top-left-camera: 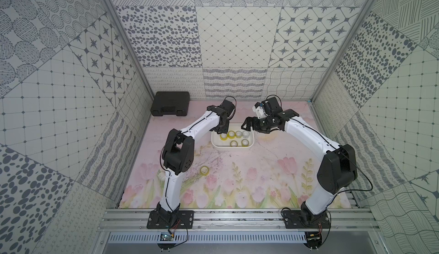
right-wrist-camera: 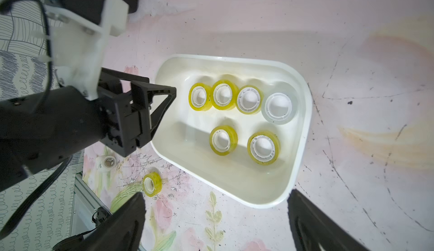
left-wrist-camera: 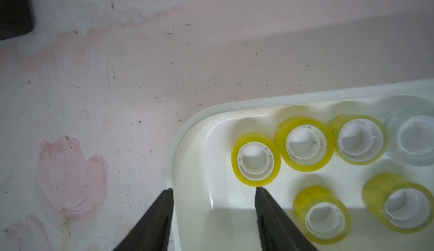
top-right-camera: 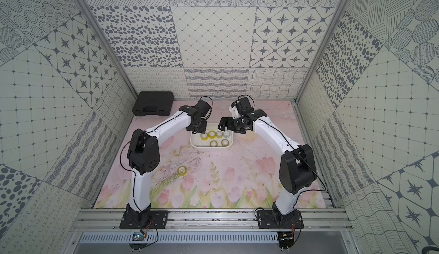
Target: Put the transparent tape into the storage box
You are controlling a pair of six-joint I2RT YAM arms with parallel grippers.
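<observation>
The white storage box (top-left-camera: 232,147) holds several tape rolls, mostly yellow, with one clear roll (right-wrist-camera: 279,106) at its right. My left gripper is over the box's left end, fingers apart with nothing between them, just below a yellow roll (left-wrist-camera: 255,159) in the left wrist view. My right gripper stands open above the right side of the box, empty. A loose yellow roll (top-left-camera: 204,170) lies on the table in front of the box, and a pale roll (right-wrist-camera: 109,162) lies further left in the right wrist view.
A closed black case (top-left-camera: 170,103) sits at the back left. The table (top-left-camera: 269,171) is clear at front right and behind the box. Both arms are close together over the box.
</observation>
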